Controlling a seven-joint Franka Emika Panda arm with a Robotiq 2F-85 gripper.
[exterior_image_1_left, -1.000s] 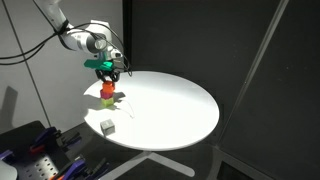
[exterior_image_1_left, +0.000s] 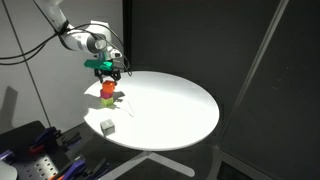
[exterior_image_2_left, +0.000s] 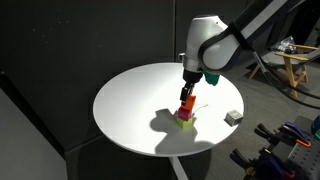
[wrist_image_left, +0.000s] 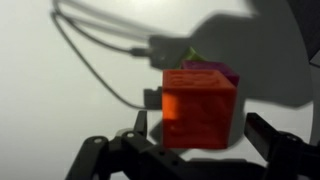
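An orange block (exterior_image_1_left: 108, 87) tops a small stack on the white round table (exterior_image_1_left: 180, 100). Under it sit a pink-purple block (exterior_image_2_left: 184, 113) and a green block (exterior_image_2_left: 184, 123). From the wrist view, the orange block (wrist_image_left: 198, 112) covers most of the other two; only slivers of purple and green show behind its upper edge. My gripper is open around the orange block, one finger to each side, with a visible gap at both. In exterior view 1 the gripper (exterior_image_1_left: 109, 77) is at the top of the stack.
A grey cube (exterior_image_1_left: 107, 127) stands apart on the table, near its edge. The rest of the tabletop is clear. Dark cable-like shadows cross the white surface in the wrist view. A wooden chair (exterior_image_2_left: 291, 60) stands beyond the table.
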